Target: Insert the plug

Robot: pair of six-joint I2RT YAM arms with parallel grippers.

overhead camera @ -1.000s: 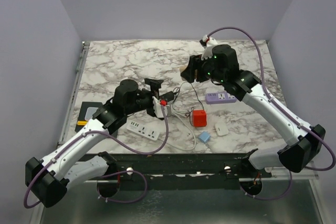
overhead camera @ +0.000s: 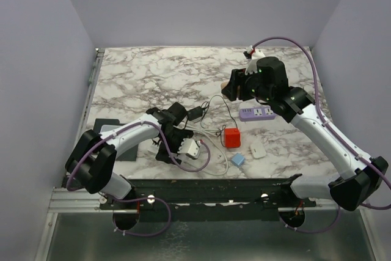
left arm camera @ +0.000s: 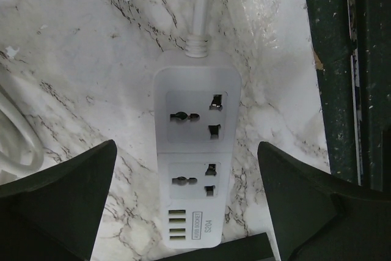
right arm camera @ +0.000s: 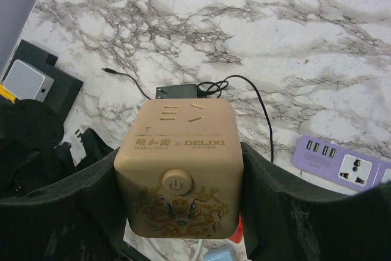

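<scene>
A white power strip (left arm camera: 194, 151) with two universal sockets and several USB ports lies on the marble table below my left gripper, which is open above it with nothing between its fingers. My right gripper is shut on a cream plug adapter (right arm camera: 178, 163) marked Delixi, held in the air at the upper right of the top view. A purple power strip (overhead camera: 256, 114) lies below and beside the right arm.
A red block (overhead camera: 232, 138), a blue block (overhead camera: 238, 159), a white pad (overhead camera: 257, 151), a black charger (overhead camera: 195, 113) and loose cables occupy the middle. A dark board (overhead camera: 104, 126) lies at left. The back left is clear.
The left gripper has moved down toward the front, over the white strip. The right gripper with the adapter has shifted slightly to the right.
</scene>
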